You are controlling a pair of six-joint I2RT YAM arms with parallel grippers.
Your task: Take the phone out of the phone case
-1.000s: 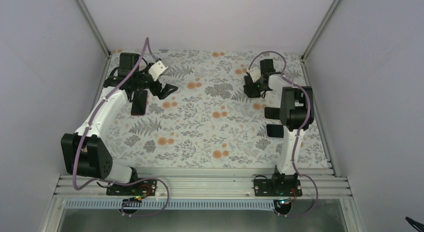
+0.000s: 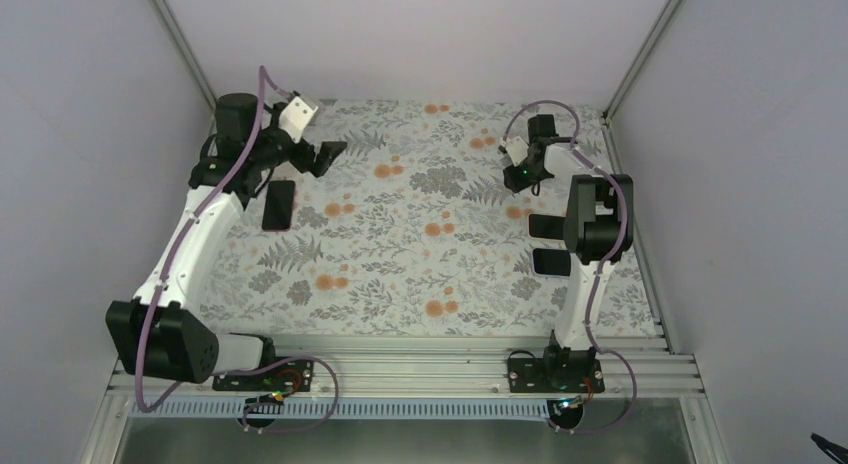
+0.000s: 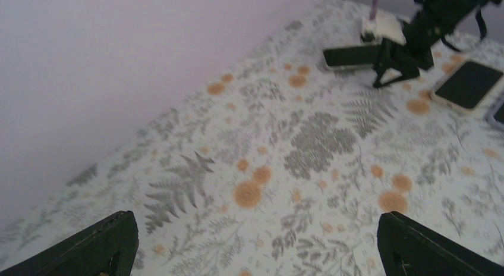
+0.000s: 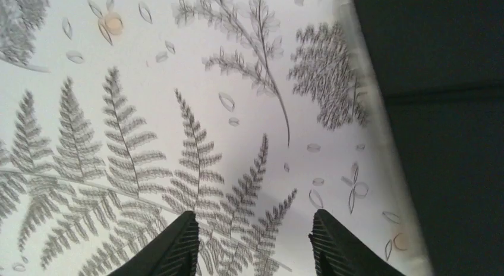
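Observation:
At the table's back right, my right gripper (image 2: 513, 178) is low over the cloth. A black phone (image 3: 350, 57) with a pale edge lies just behind it in the left wrist view. The right wrist view shows a dark slab with a blurred pale border (image 4: 454, 175) along its left side. Between the right fingers only patterned cloth shows, and they stand apart; whether they grip anything lower down is hidden. From above, that phone is mostly covered by the right gripper. My left gripper (image 2: 330, 158) hangs open and empty over the back left.
Two dark phones, the upper one (image 2: 547, 226) and the lower one (image 2: 551, 262), lie beside the right arm. Another phone (image 2: 277, 205) lies near the left arm. The patterned table (image 2: 400, 234) is clear in the middle.
My left arm has shifted slightly left. Near my right gripper, the phone has turned, and the part that showed from above is now hidden. The right gripper has moved slightly right.

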